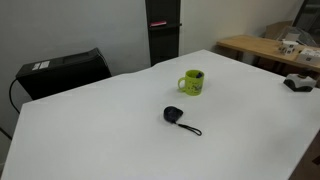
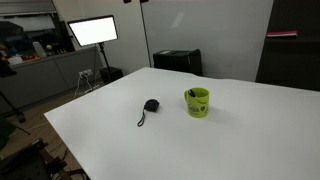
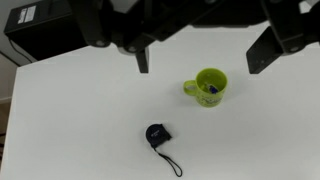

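A green mug [image 1: 191, 84] stands upright on the white table, its handle toward the left in exterior view 1. Inside the mug lies something dark, which looks blue in the wrist view. A dark tape measure [image 1: 173, 114] with a wrist strap rests on the table apart from the mug [image 2: 197, 103]. From above, the wrist view shows both the mug [image 3: 206, 88] and the tape measure [image 3: 157, 135] below my gripper. Its fingers [image 3: 142, 60] are wide apart, nothing between them, well clear of the table. Neither exterior view clearly shows the gripper.
A black case [image 1: 63, 74] stands at the table's back left edge. Beyond the right end is a wooden table [image 1: 262, 49] with several items. Most of the white table [image 1: 90, 135] is bare, with free room around the mug and tape measure.
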